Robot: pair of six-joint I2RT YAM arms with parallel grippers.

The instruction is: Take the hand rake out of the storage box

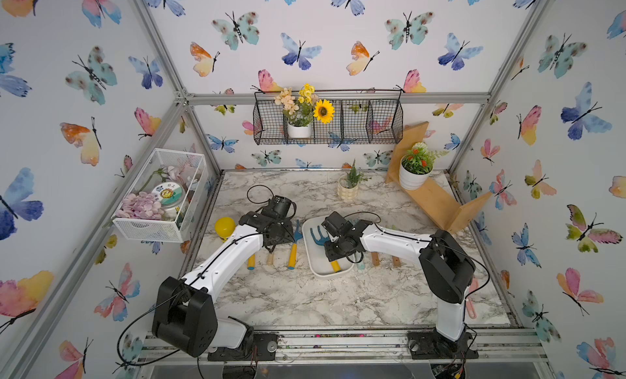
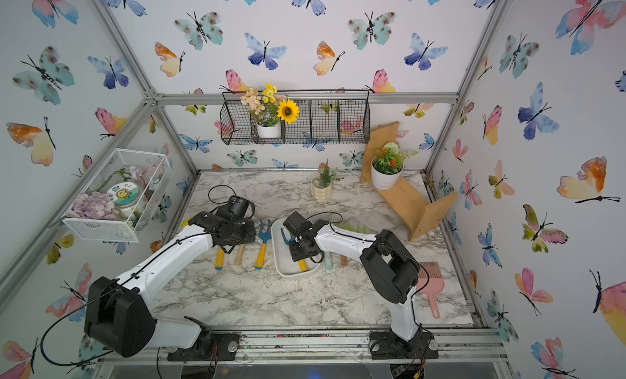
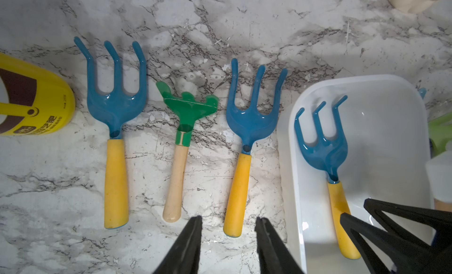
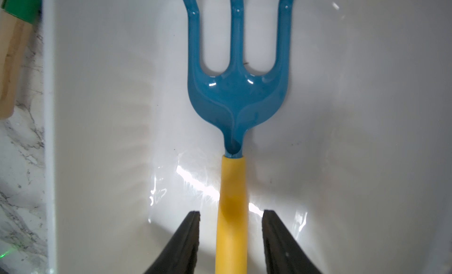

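The white storage box [image 3: 386, 113] holds a blue hand rake [image 3: 322, 151] with a yellow handle [image 4: 232, 198], its tines toward the back. My right gripper is open over that handle, one finger on either side in the right wrist view, nothing clearly held. My left gripper hangs open above the marble left of the box, near a second blue rake [image 3: 249, 123] with a yellow handle.
More tools lie left of the box: a green rake [image 3: 186, 111] and another blue rake [image 3: 117, 104], beside a yellow container [image 3: 33, 104]. A potted plant [image 1: 347, 188] stands behind; a wooden stand [image 1: 437, 206] is back right. The front marble is clear.
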